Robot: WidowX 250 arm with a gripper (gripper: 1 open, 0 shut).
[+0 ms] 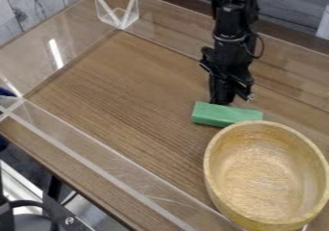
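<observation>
My black gripper [221, 92] points down from the arm at the back, its tip just behind a green rectangular block [225, 114] on the wooden table [103, 90]. It looks shut, with no object visible between its fingers; whether the tip touches the block is unclear. The block lies flat directly behind a large beige bowl [264, 172].
The bowl fills the front right of the table. The left and middle of the table are clear. Clear plastic strips run along the left side, and a white bracket-like piece [117, 13] is at the back left edge.
</observation>
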